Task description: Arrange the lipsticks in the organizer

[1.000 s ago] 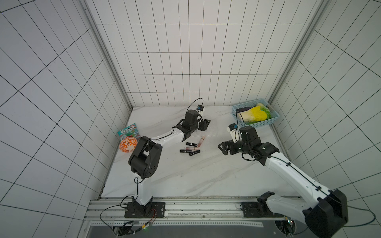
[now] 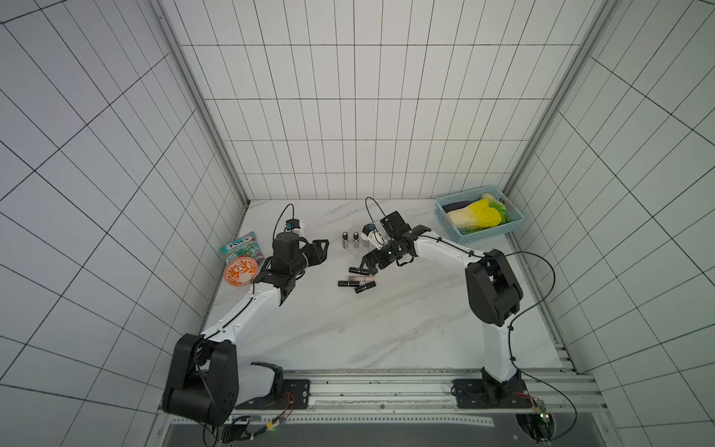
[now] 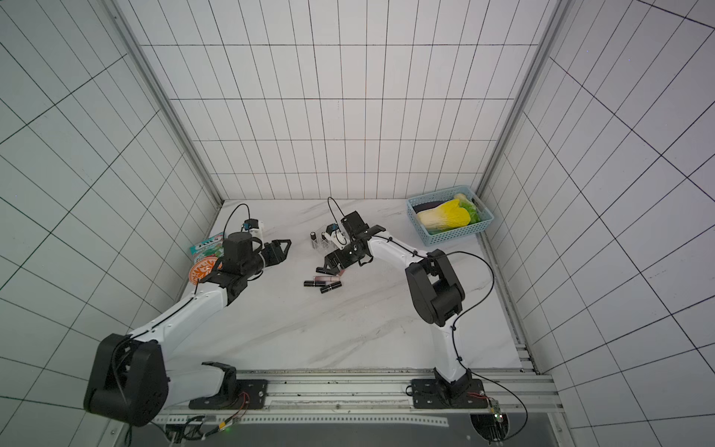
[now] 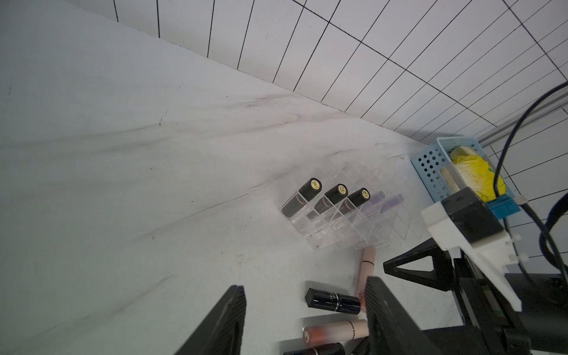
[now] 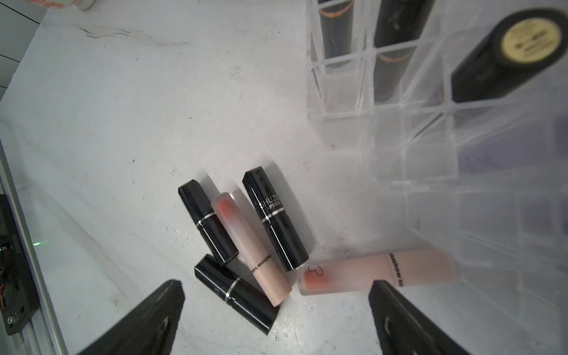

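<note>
The clear organizer (image 4: 355, 230) holds three black lipsticks (image 4: 310, 189) and two pale purple ones (image 4: 390, 202). In front of it lie loose black lipsticks (image 5: 275, 219) and two pink tubes (image 5: 251, 248), one farther right (image 5: 361, 272). My right gripper (image 2: 372, 260) hangs open over the loose tubes, empty, both fingers showing in the right wrist view. My left gripper (image 2: 321, 249) is raised left of the organizer, its fingers apart with nothing between them.
A blue basket of vegetables (image 2: 480, 216) stands at the back right. An orange round item and a packet (image 2: 242, 269) lie at the left edge. The front tabletop is clear.
My left arm has drawn back leftward from above the organizer. My right gripper has moved left and inward to over the loose lipsticks.
</note>
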